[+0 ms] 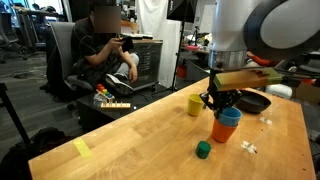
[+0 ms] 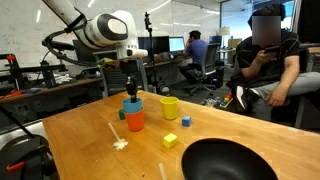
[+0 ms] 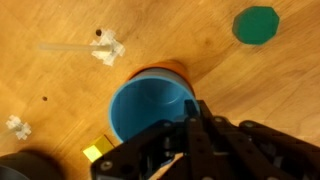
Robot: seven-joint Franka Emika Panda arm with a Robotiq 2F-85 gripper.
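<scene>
A blue cup (image 1: 231,113) sits inside an orange cup (image 1: 225,130) on the wooden table, its upper part showing above the orange rim. My gripper is shut on the blue cup's rim, coming down from above. Looking into the cups in the wrist view, I see the blue interior (image 3: 145,108) and a strip of the orange cup (image 3: 177,67) behind it. How deep the blue cup's base reaches is hidden.
A green piece (image 1: 203,149) lies near the cups. A yellow cup (image 2: 169,107), a blue block (image 2: 186,121), a yellow block (image 2: 170,140) and a black pan (image 2: 225,160) occupy other spots. The table's left stretch (image 1: 115,150) is mostly clear.
</scene>
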